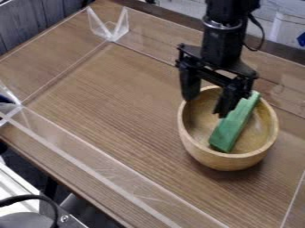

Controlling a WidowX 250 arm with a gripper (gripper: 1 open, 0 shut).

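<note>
A round wooden bowl (201,146) sits on the right half of the table, with a green elongated block (227,132) lying slanted inside it. My black gripper (208,94) is open over the back of the bowl, its fingers spread low at the rim and partly in front of the block's upper end. I see nothing held between the fingers.
The wooden table (102,107) is clear to the left and front of the bowl. Clear plastic pieces stand along the back and left edges. A dark cable and metal fitting lie at the lower left, off the board.
</note>
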